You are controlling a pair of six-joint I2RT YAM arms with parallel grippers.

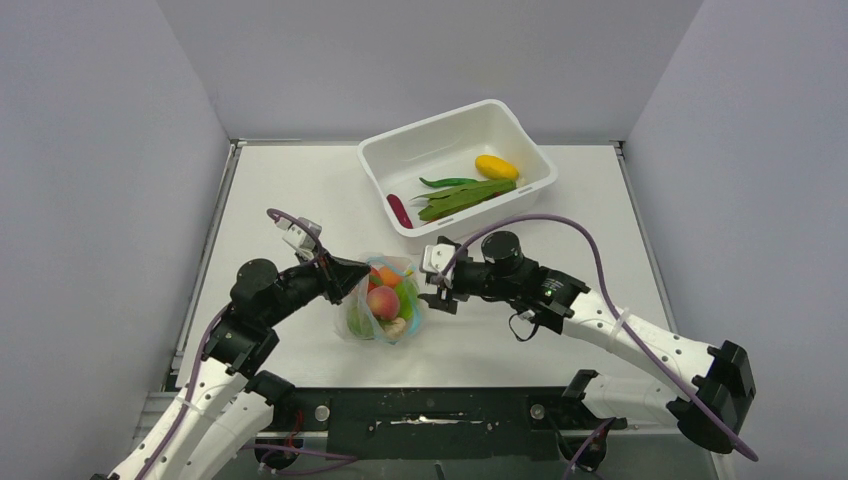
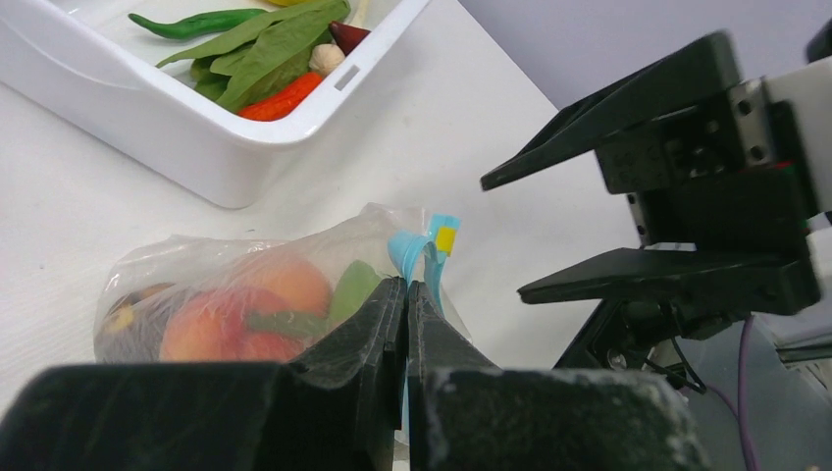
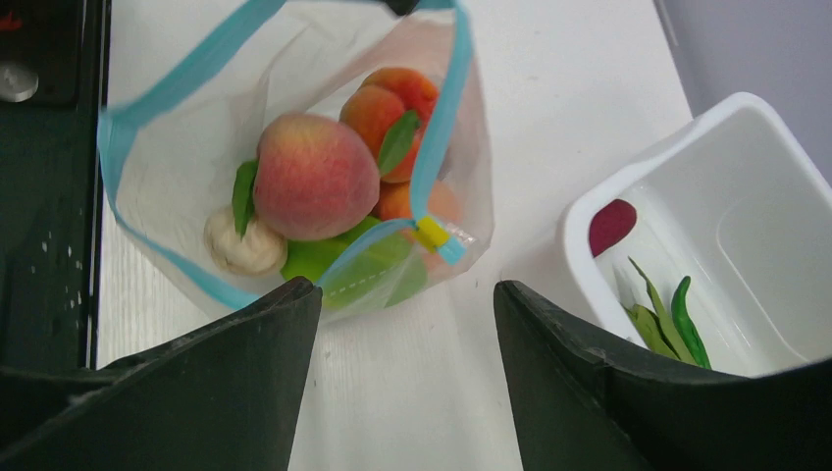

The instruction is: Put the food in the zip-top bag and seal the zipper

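A clear bag (image 1: pixel 358 318) with a blue zipper edge holds a peach (image 3: pixel 316 177), orange fruit, green items and a pale round item; its mouth gapes in the right wrist view. My left gripper is shut at the bag's edge, on the blue zipper strip (image 2: pixel 412 245), which rises from between its fingertips. My right gripper hangs open just right of the bag, nothing between its fingers, facing the yellow slider (image 3: pixel 432 234).
A white tray (image 1: pixel 390 150) at the back holds a yellow vegetable, peppers and leafy greens. The table is clear at left and right. Walls bound the sides and back.
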